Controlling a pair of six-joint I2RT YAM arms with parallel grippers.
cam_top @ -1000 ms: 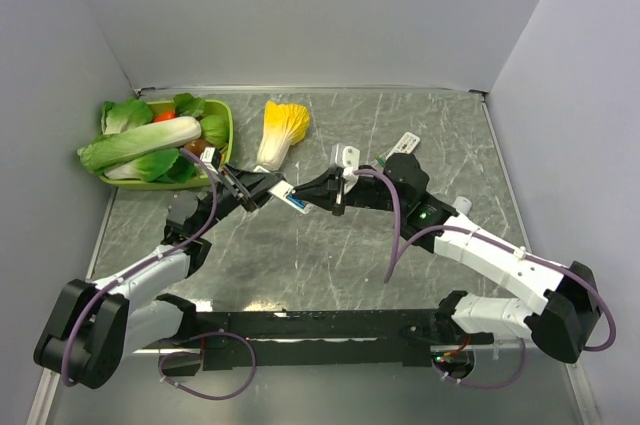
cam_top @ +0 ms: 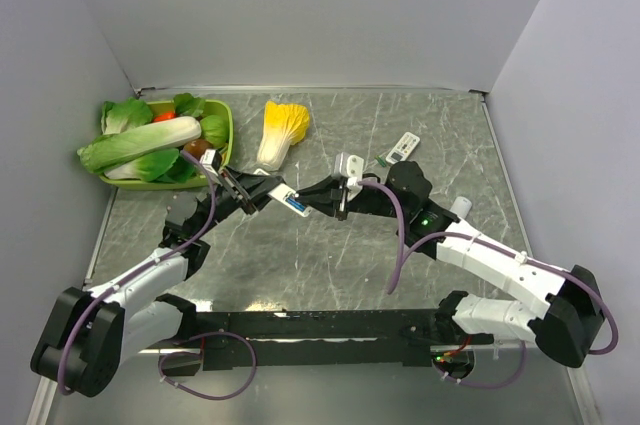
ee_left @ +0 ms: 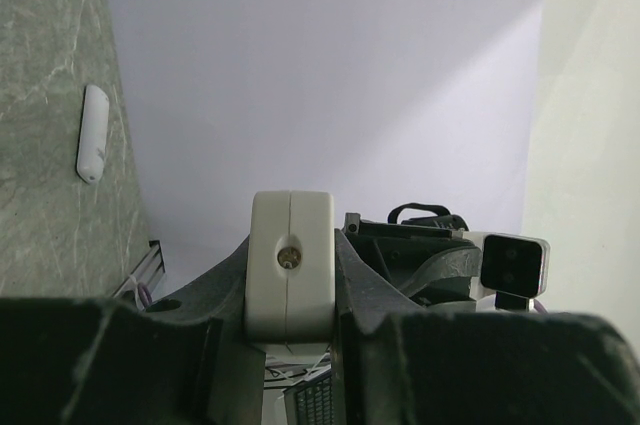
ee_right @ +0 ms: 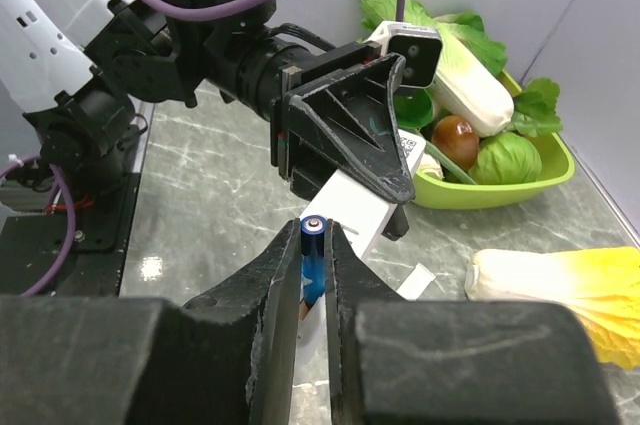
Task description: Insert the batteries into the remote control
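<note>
The white remote is clamped in my left gripper, its battery side facing my right gripper in the middle of the workspace. In the right wrist view, a blue battery shows between and just beyond the fingertips of my right gripper, in front of the remote's white body; whether those fingers grip it or where exactly it sits in the compartment, I cannot tell.
A green basket of vegetables is at the back left, a yellow cabbage at the back. Another remote and a white cylindrical object lie at the right. The front middle is clear.
The right arm has shifted slightly to the right, drawing its gripper a little back from the remote. The left arm looks almost unchanged.
</note>
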